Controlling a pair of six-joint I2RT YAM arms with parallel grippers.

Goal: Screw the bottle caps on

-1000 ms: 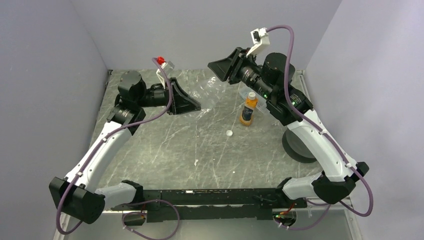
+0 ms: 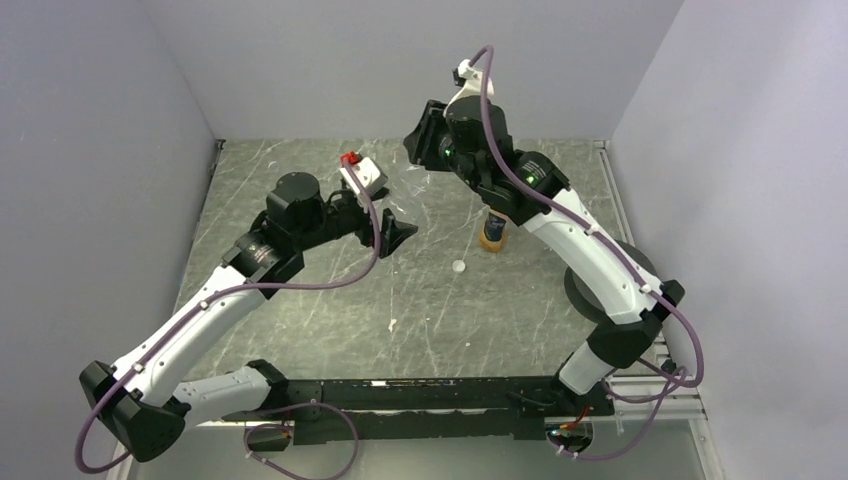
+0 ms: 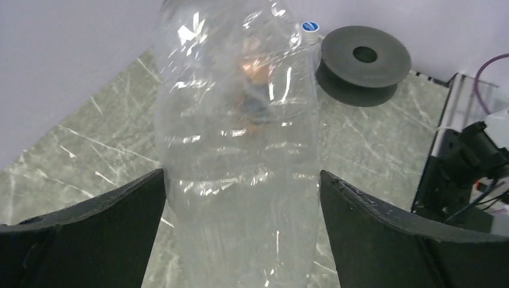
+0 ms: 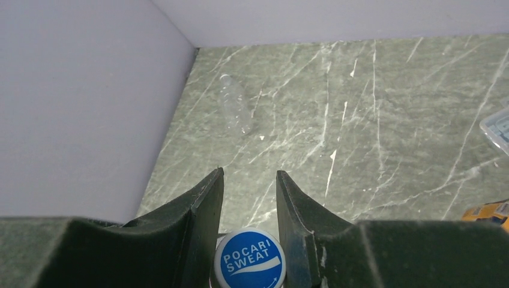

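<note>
A large clear bottle [image 3: 240, 150] fills the middle of the left wrist view. My left gripper stands open around its body, one finger on each side; whether the pads press on it I cannot tell. From above, the bottle [image 2: 408, 192] shows faintly between the two grippers, off the table. My right gripper is shut on a blue cap [image 4: 249, 260] lettered Pocari Sweat. How the cap sits on the bottle neck is hidden. A white cap [image 2: 458, 266] lies on the table.
An orange bottle [image 2: 492, 230] stands partly under my right arm. Near a dark spool [image 3: 364, 57] is a blue-capped clear bottle [image 3: 310, 37]. Another clear bottle [image 4: 235, 105] rests at the back left. The front middle of the table [image 2: 420, 320] is mostly clear.
My right gripper has shifted slightly left, its arm swinging left over the orange bottle. My left wrist has moved right and turned, bringing its fingers further around the bottle.
</note>
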